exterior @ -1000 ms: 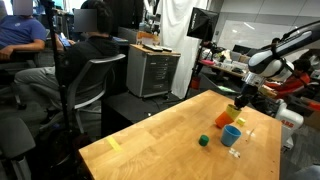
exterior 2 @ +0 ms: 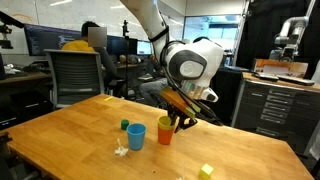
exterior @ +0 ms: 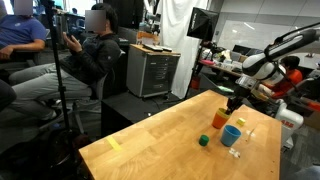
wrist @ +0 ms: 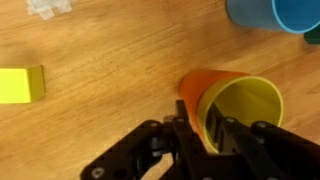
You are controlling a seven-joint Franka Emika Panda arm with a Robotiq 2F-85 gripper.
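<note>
An orange cup point(exterior 2: 165, 137) stands on the wooden table, with a yellow cup point(wrist: 255, 103) sitting inside it. From above, the yellow rim shows at the top of the orange wall point(wrist: 195, 86). My gripper is at the rim, its fingers partly open. One finger point(wrist: 183, 112) lies outside the cup wall and the other on the inner side. Whether the pads touch the wall is hidden. In the second exterior view the gripper point(exterior 2: 182, 121) reaches down to the cups from above and behind.
Close by are a blue cup point(exterior 2: 138, 132), a small green object point(exterior 2: 125, 124) and a white crumpled piece point(exterior 2: 121, 151). A yellow block point(wrist: 20, 85) lies on the other side. The table's long part point(exterior: 140, 152) is clear.
A second ago the yellow cup was higher and tilted at the orange cup. Now it sits lower, inside the orange cup, and the arm has shifted slightly.
</note>
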